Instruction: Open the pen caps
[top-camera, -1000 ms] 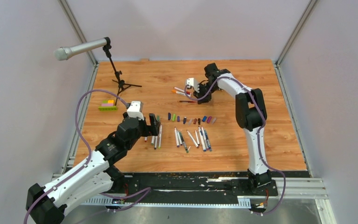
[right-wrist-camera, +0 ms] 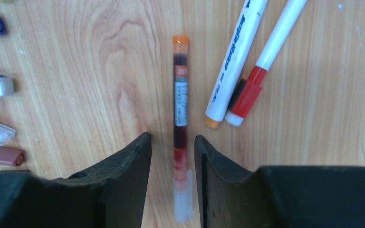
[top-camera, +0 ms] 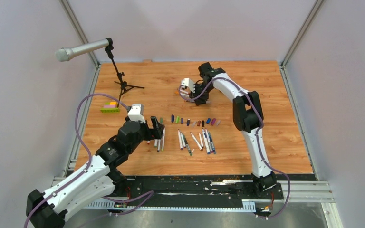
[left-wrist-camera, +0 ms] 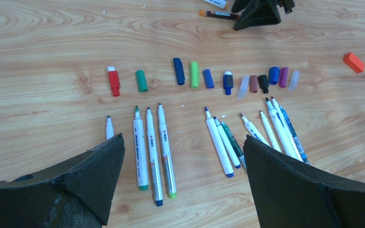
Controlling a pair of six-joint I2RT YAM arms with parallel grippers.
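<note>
In the right wrist view a dark pen (right-wrist-camera: 180,99) with an orange end and a clear cap (right-wrist-camera: 182,202) lies on the table. My right gripper is part open around it, with gaps showing on both sides. To the pen's right are a white marker with an orange end (right-wrist-camera: 235,61) and a marker with a red cap (right-wrist-camera: 253,90). My left gripper hangs open over the uncapped pens; nothing is gripped between its fingers. Below it lie white pens with bare tips, such as a green-tipped pen (left-wrist-camera: 140,149) and a blue-tipped pen (left-wrist-camera: 219,142).
Loose caps form a row across the table, among them a red cap (left-wrist-camera: 113,81), a green cap (left-wrist-camera: 194,75) and a blue cap (left-wrist-camera: 274,75). A microphone stand (top-camera: 125,87) and a colourful block (top-camera: 110,107) stand at the left. The table's right side is clear.
Compared with a second ago, my right gripper has shifted left in the top view. The left arm looks nearly still.
</note>
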